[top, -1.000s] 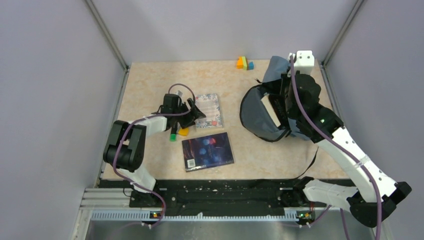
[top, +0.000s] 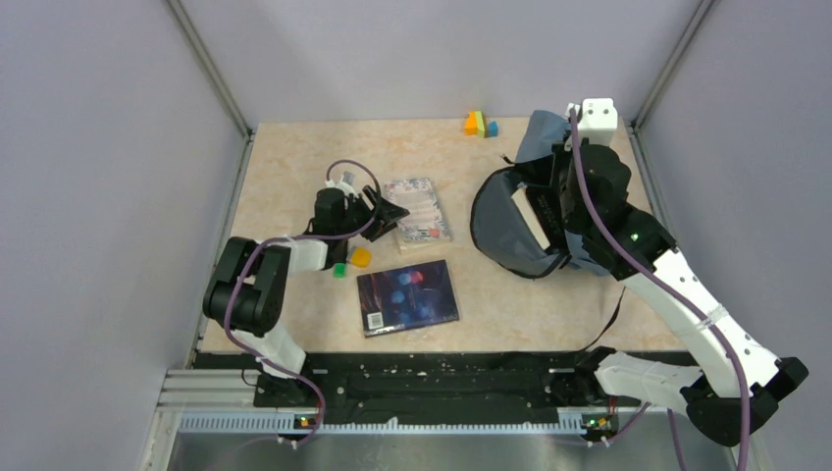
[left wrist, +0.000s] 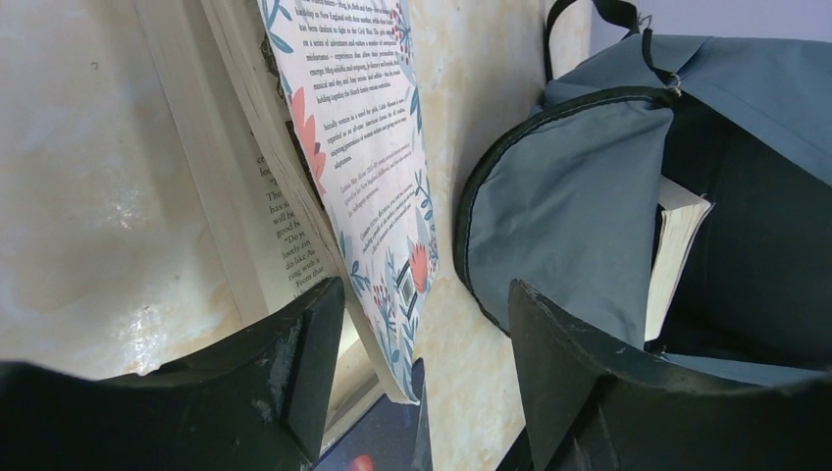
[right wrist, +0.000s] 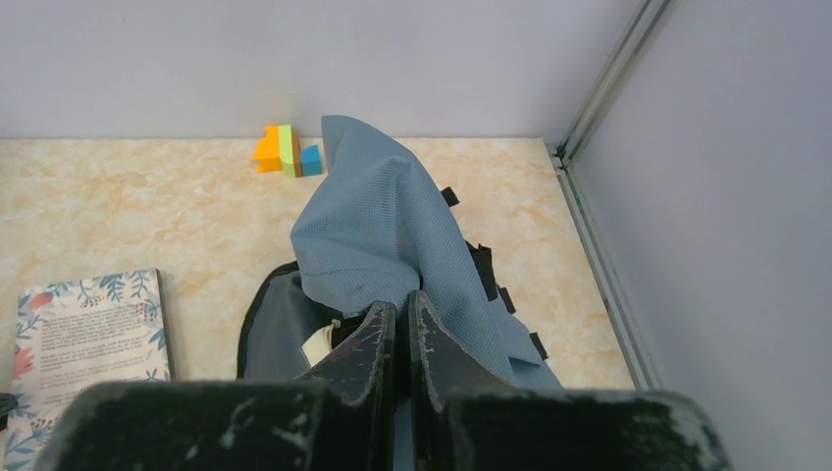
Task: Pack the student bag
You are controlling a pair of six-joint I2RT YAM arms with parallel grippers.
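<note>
The floral book (top: 422, 208) lies left of the bag, its left edge raised and some pages parted beneath the printed cover (left wrist: 368, 147) in the left wrist view. My left gripper (top: 393, 224) is at that raised edge, part open. One finger (left wrist: 319, 343) touches the book's edge; the other finger (left wrist: 549, 343) stands off to the right, and the book's lower corner is between them. The grey-blue bag (top: 510, 231) gapes open with a book (top: 531, 218) inside. My right gripper is shut on the bag's fabric (right wrist: 363, 226), whose folds gather at its fingertips.
A dark-covered book (top: 408, 297) lies flat at the front. Close to the left arm are a yellow block (top: 360, 257) and a green piece (top: 339, 270). Coloured blocks (top: 476, 125) stand by the back wall (top: 412, 69). Bare table separates the books and the bag.
The left gripper has shifted slightly right, and the floral book has slid right and turned a little with it. The right arm and bag look unchanged.
</note>
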